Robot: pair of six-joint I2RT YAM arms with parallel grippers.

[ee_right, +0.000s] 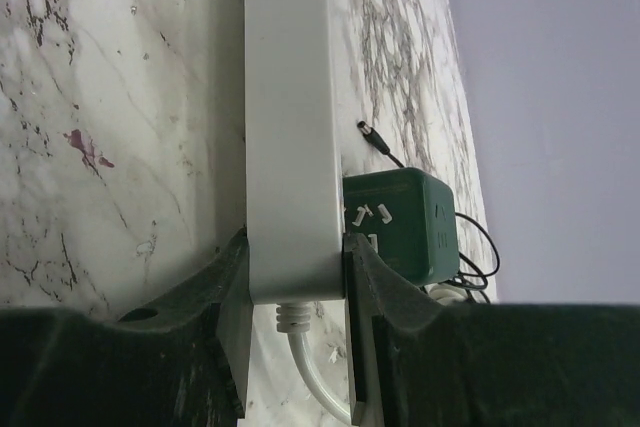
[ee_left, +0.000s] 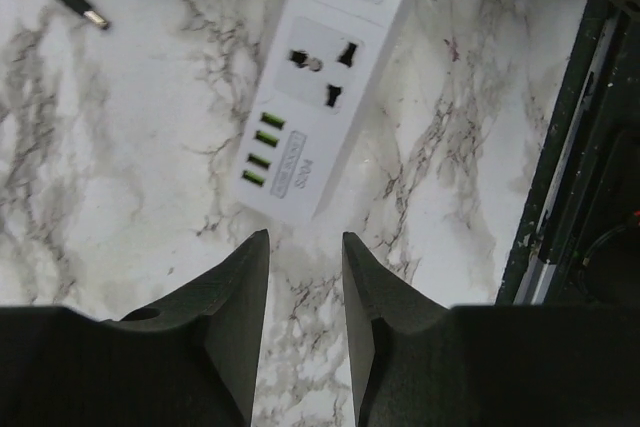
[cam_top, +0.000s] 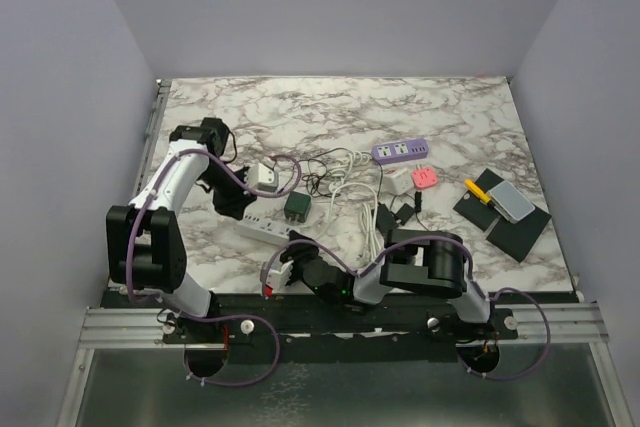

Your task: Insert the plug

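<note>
In the left wrist view a white power strip shows its outlet face, with green USB ports near the end. Beyond that end, my left gripper stands open and apart from the strip, only marble between its fingers. My right gripper has a finger against each side of the strip's cable end, and the white cable leaves below it. From above, the strip lies near the front left of the table. Behind it sits a dark green adapter; its pale prongs face the strip in the right wrist view.
Tangled cables lie behind the adapter. A purple power strip, a white block and a pink plug are further right. A black board with tools lies at the far right. The back of the table is clear.
</note>
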